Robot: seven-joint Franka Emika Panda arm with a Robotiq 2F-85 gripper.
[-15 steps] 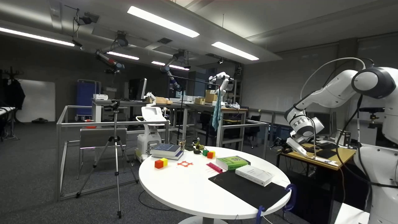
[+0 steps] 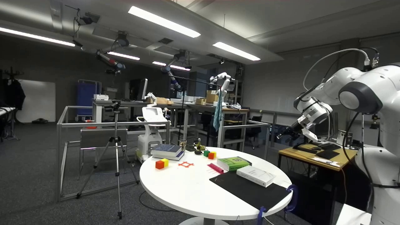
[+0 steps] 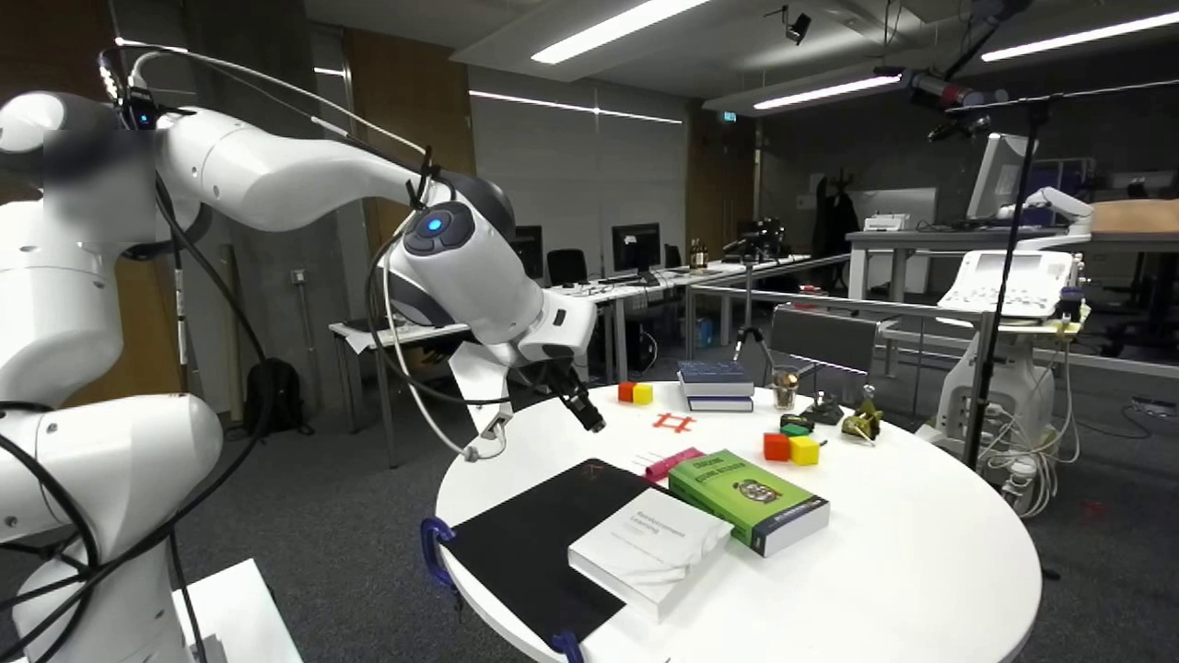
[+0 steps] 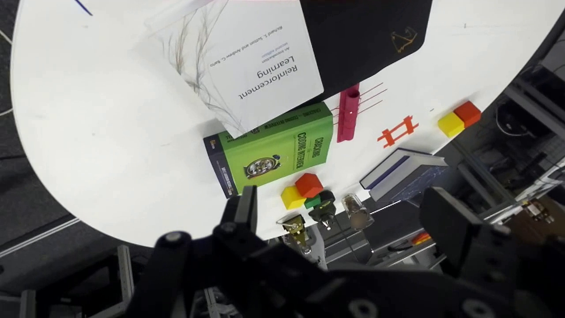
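My gripper is open, its two dark fingers wide apart in the wrist view and nothing held between them. In exterior view 2 it hangs in the air above the near side of the round table. A white book titled Reinforcement Learning (image 3: pixel 649 546) lies partly on a black mat (image 3: pixel 542 541). Beside it rests a thick green book (image 3: pixel 746 494). A pink rolled piece (image 4: pixel 348 114) lies close to the green book, with an orange-red hash-shaped piece (image 4: pixel 397 131) farther off. Two dark blue books (image 2: pixel 167 151) are stacked near the table's far edge.
A red cube (image 2: pixel 159 164) and a yellow cube (image 4: pixel 451 124) sit together near the rim. Another red cube (image 3: pixel 776 447), a yellow one (image 3: pixel 804 451) and a green one form a cluster. A glass (image 3: pixel 785 388) stands by the blue books. Blue clamps (image 2: pixel 293 197) grip the table edge.
The arm has folded back and its wrist and gripper have risen, shifting slightly to the right in exterior view 1. The objects on the table have not moved.
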